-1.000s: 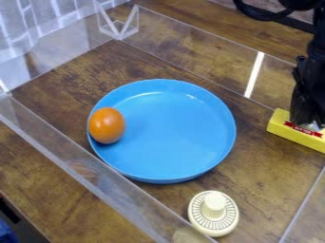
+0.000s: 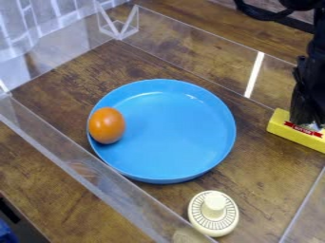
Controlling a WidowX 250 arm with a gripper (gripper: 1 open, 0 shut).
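My black gripper (image 2: 302,101) is at the right edge, low over a yellow box (image 2: 297,133) with a red label; its fingertips are dark and partly cut off by the frame, so whether anything is between them is hard to see. A blue plate (image 2: 178,123) lies in the middle, with an orange ball (image 2: 106,125) on its left side.
A white round ribbed object (image 2: 214,220) with a knob stands near the bottom. Clear walls (image 2: 64,161) border the wooden surface at left and back. Bare wood shows at the upper left, beside the plate.
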